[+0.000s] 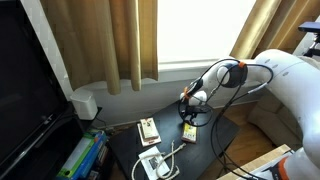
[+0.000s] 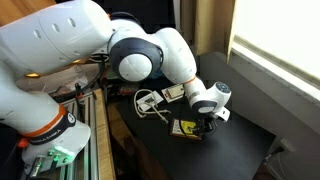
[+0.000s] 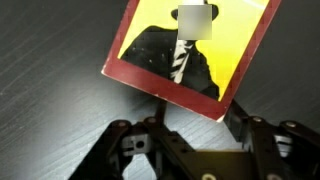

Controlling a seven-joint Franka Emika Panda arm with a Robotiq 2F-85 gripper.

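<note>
A flat book or card with a dark red border and a yellow picture of a figure in a black suit and striped tie (image 3: 185, 60) lies on the dark table. Across its near edge stands my gripper, its fingers apart, with the book's lower edge and corner in the gap. Whether either finger touches the book, I cannot tell. From outside, the yellow book (image 1: 189, 133) shows just below the gripper, and in the second exterior view the book (image 2: 184, 128) is partly covered by the wrist.
A light-coloured book (image 1: 149, 131) lies left of the arm, with a white device (image 1: 155, 164) and its pale cable in front of it. Colourful cases (image 1: 78, 158) stand at far left. Bare table (image 2: 245, 145) lies beyond the gripper.
</note>
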